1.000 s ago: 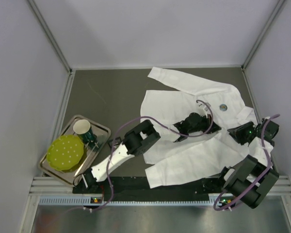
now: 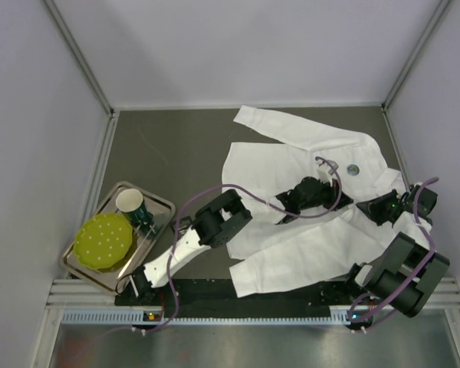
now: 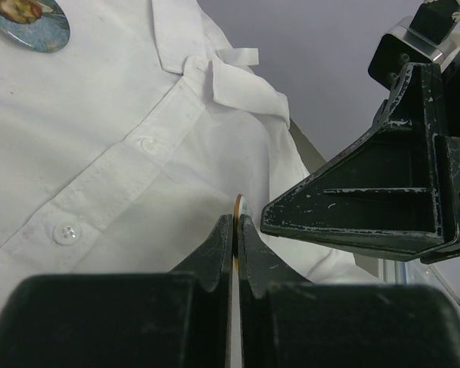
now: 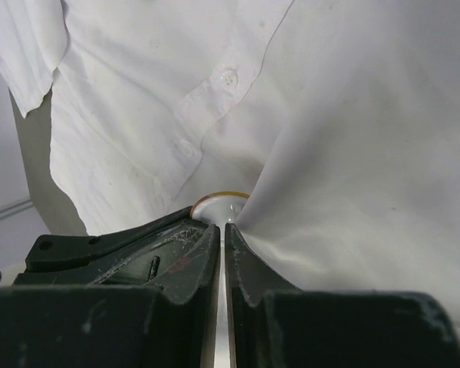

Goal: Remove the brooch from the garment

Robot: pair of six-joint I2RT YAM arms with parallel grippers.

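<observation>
A white buttoned garment (image 2: 268, 165) lies spread on the table. My left gripper is shut on a thin round brooch (image 3: 238, 207), seen edge-on with a brown-gold rim. In the right wrist view the pale back of this brooch (image 4: 221, 205) faces me, beside a raised fold of cloth. My right gripper is shut right at that back; whether a thin pin or cloth is between its tips cannot be made out. Another oval brooch (image 3: 37, 23) with a picture on it lies flat on the garment, also visible from above (image 2: 353, 169).
At the left, a metal tray (image 2: 165, 207) holds a green dotted dish (image 2: 103, 241) and a white-and-teal cup (image 2: 130, 203). The right arm stands close to the right wall (image 2: 437, 115). Bare table (image 2: 169, 146) shows at the back left.
The right arm has shifted slightly, its gripper a little to the left, toward the left one. My left gripper has edged a little to the right. The garment looks nearly the same.
</observation>
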